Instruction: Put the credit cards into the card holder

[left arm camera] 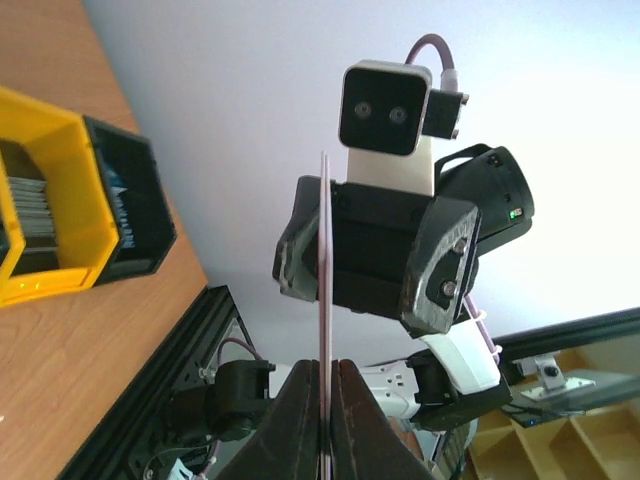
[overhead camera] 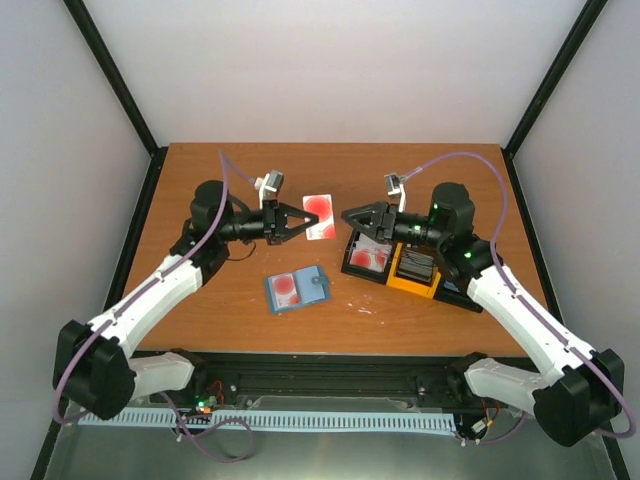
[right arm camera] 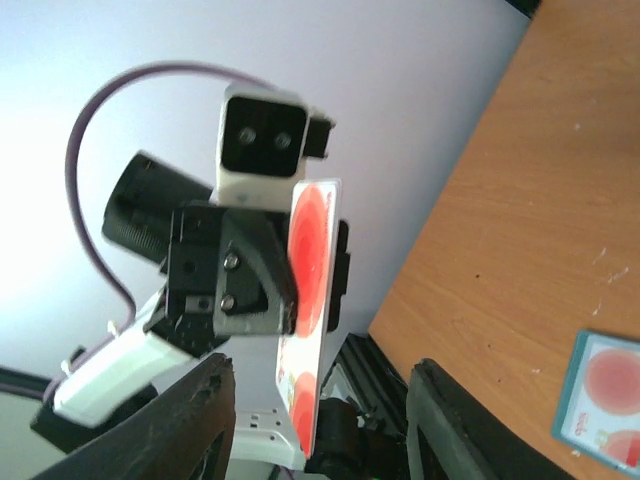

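Note:
A white card with red circles (overhead camera: 319, 207) is pinched at its edge by my left gripper (overhead camera: 313, 219), which is shut on it. Seen edge-on, the card (left arm camera: 326, 270) rises from between the left fingers in the left wrist view; in the right wrist view its red face (right arm camera: 311, 240) shows. My right gripper (overhead camera: 346, 215) is open, a short gap to the right of the card, with nothing between its fingers. On the table lies the blue-grey card holder (overhead camera: 313, 285), opened flat, with a similar red-circled card (overhead camera: 285, 291) in its left half.
To the right, partly under the right arm, stand a black bin (overhead camera: 347, 268) holding red-and-white cards, a yellow bin (overhead camera: 410, 287) with a dark stack inside, and another black bin (left arm camera: 158, 245). The table (overhead camera: 210, 320) is clear at left and front.

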